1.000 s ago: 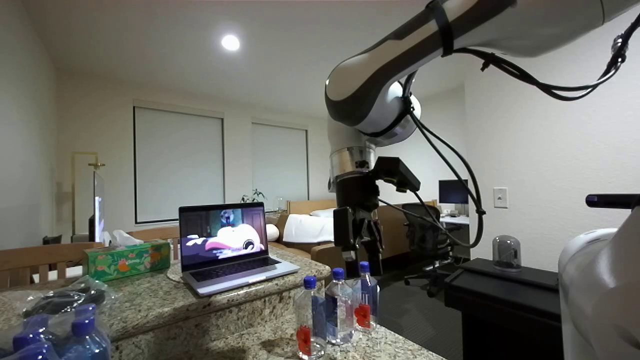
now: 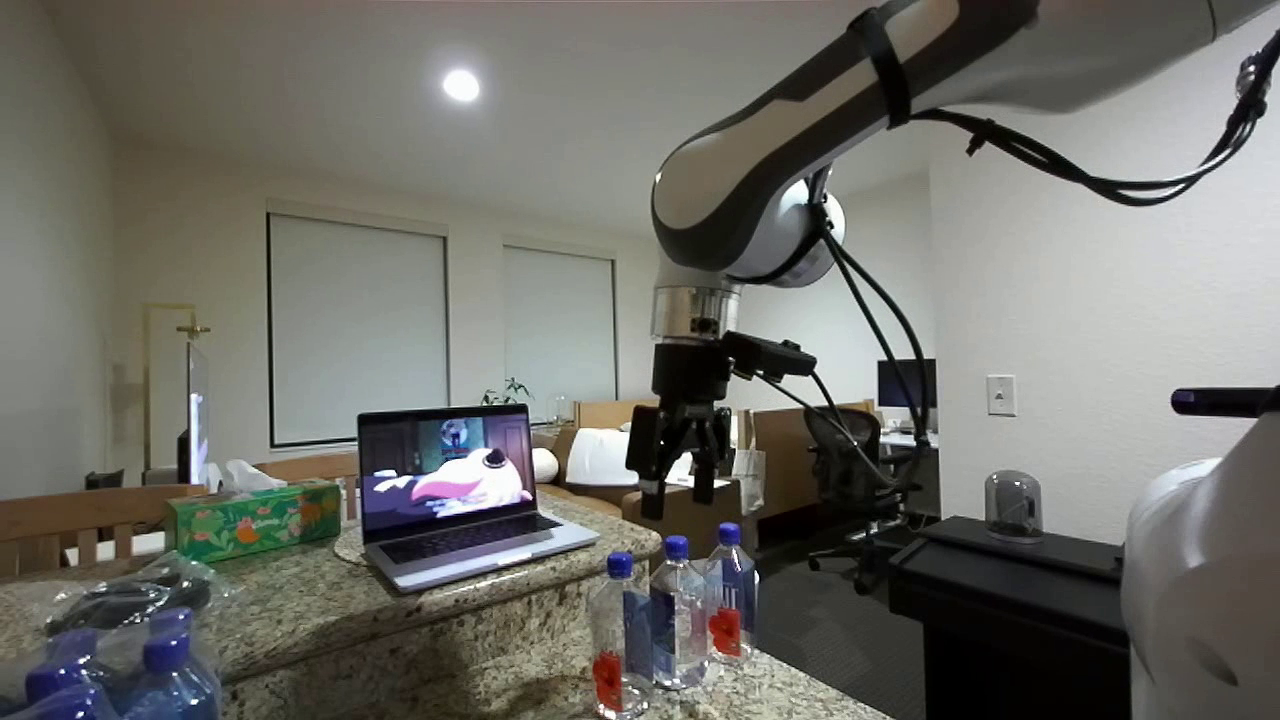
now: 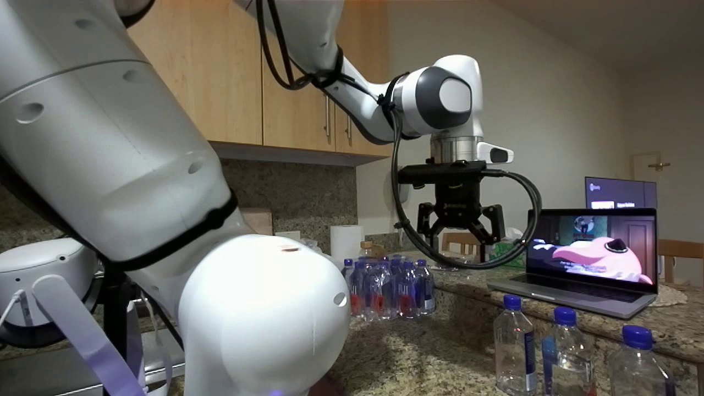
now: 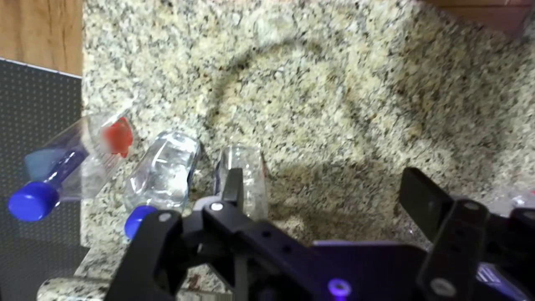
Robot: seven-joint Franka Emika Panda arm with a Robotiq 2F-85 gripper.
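My gripper (image 2: pixel 678 494) points down above the granite counter, apart from the bottles. In the wrist view its fingers stand wide apart, with bare counter between them and nothing held. Three clear bottles with blue caps stand upright in a row: a left bottle (image 2: pixel 609 642), a middle bottle (image 2: pixel 680 622) and a right bottle (image 2: pixel 731 594). From above, the bottle by the counter's edge (image 4: pixel 90 155) and the middle one (image 4: pixel 165 170) show their caps. The third bottle (image 4: pixel 244 173) is partly hidden behind my left finger, its cap out of sight.
A cluster of several blue-capped bottles (image 3: pixel 389 290) stands farther back on the counter. On the raised ledge sit an open laptop (image 3: pixel 594 257) and a tissue box (image 2: pixel 254 521). The granite counter (image 3: pixel 416 356) between cluster and row is clear.
My gripper has risen and shifted slightly left in exterior view 1, and it hangs straighter. The three bottles stay where they were. The laptop picture differs a little.
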